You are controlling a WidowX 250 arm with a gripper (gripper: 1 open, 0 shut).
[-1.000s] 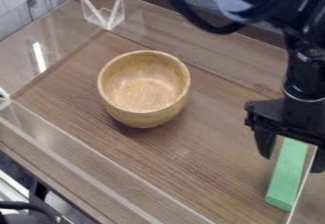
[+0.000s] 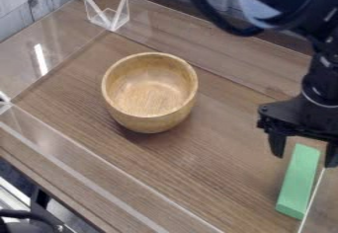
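My black gripper (image 2: 298, 138) hangs at the right side of the camera view, open, its tips just over the upper end of a pale green oblong block (image 2: 297, 183) lying on the wooden table. A round wooden bowl (image 2: 150, 114) stands left of centre, apart from the gripper. Whether the fingertips touch the block is hard to tell.
The wooden table (image 2: 158, 178) has free room in the middle and toward the left. A small clear angular object (image 2: 109, 10) is at the back left. A dark object (image 2: 20, 225) shows at the bottom left corner, off the table's edge.
The gripper now sits a little further right than about a second ago. The block and bowl have not visibly moved.
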